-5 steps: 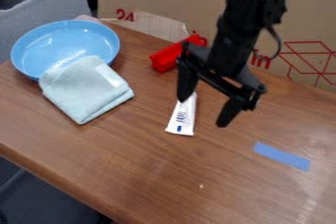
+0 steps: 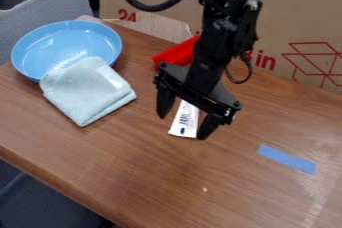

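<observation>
The black gripper (image 2: 190, 107) hangs open over a white tube-like item with dark printing (image 2: 183, 123), which lies on the wooden table and is partly hidden by it. A folded pale cloth (image 2: 87, 90) lies at the left, in front of a blue plate (image 2: 64, 42). A red object (image 2: 177, 52) lies behind the arm, mostly hidden.
A blue strip (image 2: 286, 158) is on the table at the right. Cardboard with red markings (image 2: 301, 42) stands along the back. A grey item (image 2: 30, 12) sits at the back left. The front middle of the table (image 2: 160, 182) is clear.
The gripper has moved left from the right of the white item to over it, now covering more of it and of the red object. The objects on the table look unmoved.
</observation>
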